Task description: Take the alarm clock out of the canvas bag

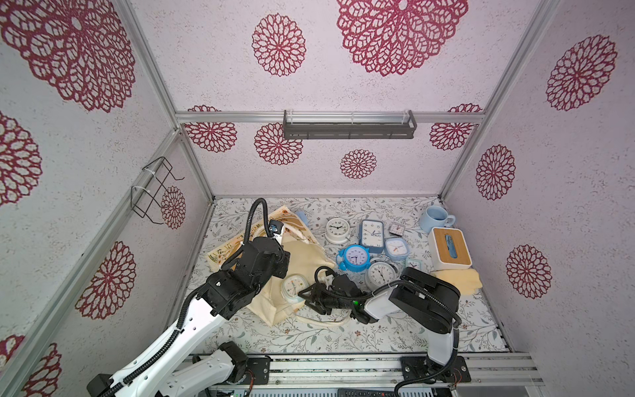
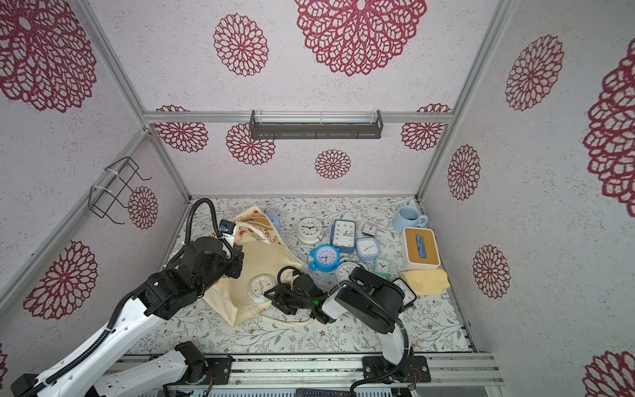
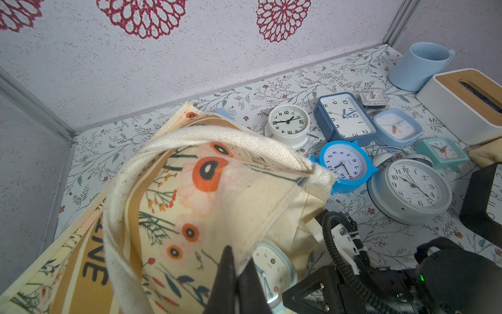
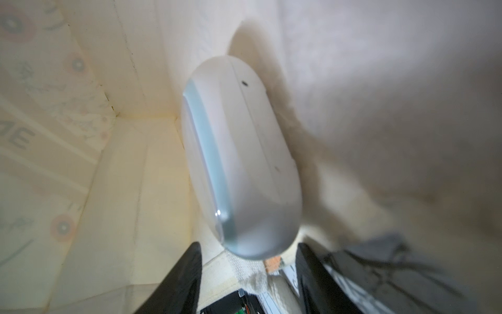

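The cream canvas bag [image 1: 301, 254] lies open on the left of the table. A white alarm clock with a pale blue rim lies in it, its face partly seen in the left wrist view. My right gripper is at the bag's mouth, part open, fingertips just beside the clock's end, nothing clearly gripped. My left gripper is shut over the bag's printed flap and strap, with no object showing between its fingers; whether it pinches the fabric is unclear.
Several clocks, among them a blue one [image 1: 356, 256], stand right of the bag. A mug [image 1: 435, 219], a wooden-lidded box [image 1: 449, 248] and a yellow cloth [image 1: 459, 281] are at the right. A wire rack hangs on the left wall.
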